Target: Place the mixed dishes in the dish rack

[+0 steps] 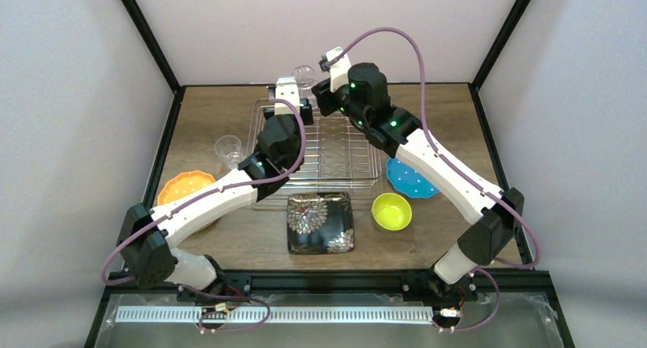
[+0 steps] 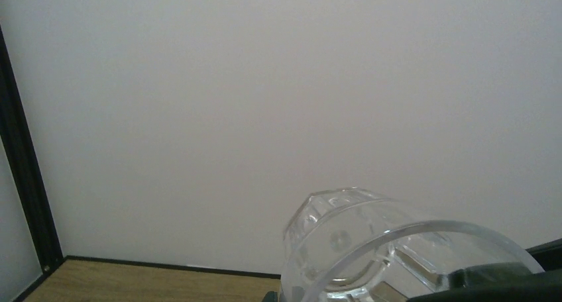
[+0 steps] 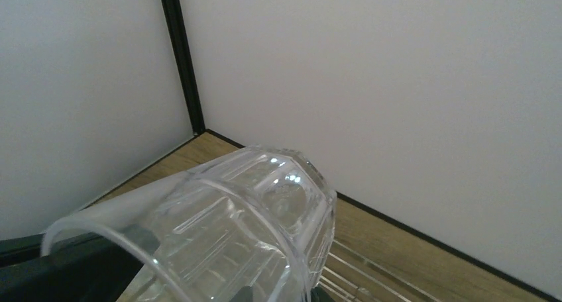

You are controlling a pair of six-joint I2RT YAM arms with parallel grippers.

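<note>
A clear faceted plastic cup (image 1: 304,78) is held between the two grippers above the back of the wire dish rack (image 1: 339,153). In the left wrist view the cup (image 2: 371,242) lies tilted on its side, with my left gripper (image 1: 301,104) shut on it. The same cup (image 3: 258,202) fills the lower part of the right wrist view, with a dark finger of my left gripper at its rim.
Another clear cup (image 1: 229,146) stands left of the rack. An orange scalloped plate (image 1: 185,186) is at left, a blue scalloped plate (image 1: 412,178) at right, a lime bowl (image 1: 391,211) and a dark patterned square dish (image 1: 320,230) in front.
</note>
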